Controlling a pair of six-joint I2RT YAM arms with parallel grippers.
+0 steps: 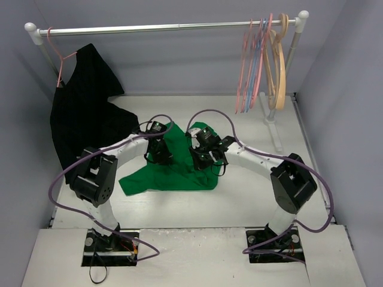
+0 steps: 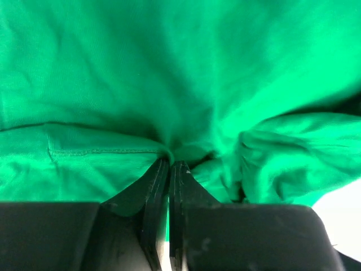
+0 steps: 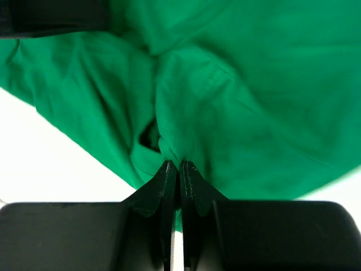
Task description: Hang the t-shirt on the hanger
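A green T-shirt (image 1: 173, 179) lies crumpled and partly folded on the white table, under both arms. Near the shirt's middle, my left gripper (image 1: 169, 161) is down at the cloth. In the left wrist view its fingertips (image 2: 161, 169) are closed on a fold of the green fabric. My right gripper (image 1: 196, 166) is a short way to the right; the right wrist view shows its fingertips (image 3: 189, 169) pinching another raised fold. Several pink and blue hangers (image 1: 257, 66) hang at the right end of the rail. The arms hide part of the shirt.
A metal rail (image 1: 149, 28) spans the back. Wooden hangers (image 1: 279, 72) hang at its right end. A black garment (image 1: 90, 101) hangs from a pink hanger at the left. Bare table (image 1: 179, 209) shows in front of the shirt.
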